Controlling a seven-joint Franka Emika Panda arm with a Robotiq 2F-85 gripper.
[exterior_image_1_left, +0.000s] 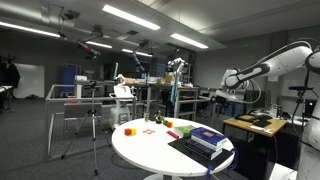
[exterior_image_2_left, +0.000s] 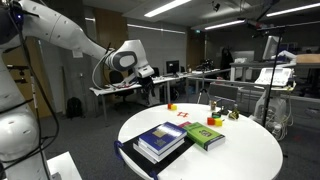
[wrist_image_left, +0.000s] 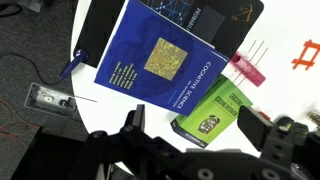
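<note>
My gripper stands open in the wrist view, its dark fingers wide apart and nothing held between them. Beneath it, a blue book (wrist_image_left: 150, 63) titled Cognitive Science and a green book (wrist_image_left: 212, 115) are visible. In exterior view 2, the blue book (exterior_image_2_left: 162, 140) rests on top of other books on a black mat, beside the green book (exterior_image_2_left: 203, 137). The white arm (exterior_image_2_left: 125, 57) holds the gripper high above the table's left side, clear of the books. The same blue book (exterior_image_1_left: 208, 136) sits near the table's right edge in exterior view 1.
The round white table (exterior_image_1_left: 150, 152) has broad bare areas. Colored blocks (exterior_image_2_left: 214, 122), a small pink item (wrist_image_left: 246, 70) and an orange-red outline shape (wrist_image_left: 306, 54) lie beyond the books. A tripod (exterior_image_1_left: 95, 130) stands on the floor to the left.
</note>
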